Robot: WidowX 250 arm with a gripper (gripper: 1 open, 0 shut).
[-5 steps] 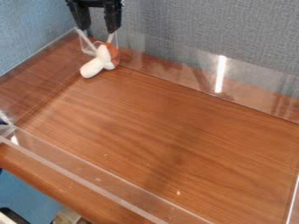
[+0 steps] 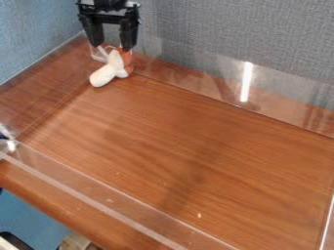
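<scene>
My black gripper (image 2: 111, 45) hangs at the top left of the view with its fingers apart, over the back left corner of the wooden work surface (image 2: 177, 146). Just below it lies a pale cream, elongated object (image 2: 102, 74), perhaps a soft toy, with an orange part (image 2: 125, 59) behind it at the right. Whether the fingertips touch these is hard to tell.
A clear plastic border (image 2: 248, 98) runs along the edges of the wooden surface. Grey and blue padded walls stand behind and to the left. The middle and right of the surface are bare.
My gripper has come down a little toward the cream and orange object. The object looks unmoved.
</scene>
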